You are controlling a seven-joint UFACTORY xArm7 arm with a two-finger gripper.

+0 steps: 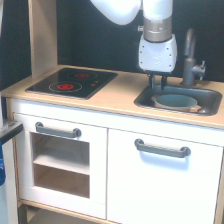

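Observation:
The blue-grey pot (176, 102) sits low in the dark sink (203, 104) at the right of the counter, its base hidden by the sink's front edge. My gripper (158, 82) points down at the back left of the pot. Its two dark fingers show a gap between them, with nothing visible in it. Whether a fingertip touches the pot's rim is too small to tell.
A dark faucet (190, 62) rises behind the sink, close to the right of my gripper. On the left lies a black stovetop (72, 83) with red rings. The wooden counter (119, 92) between is clear.

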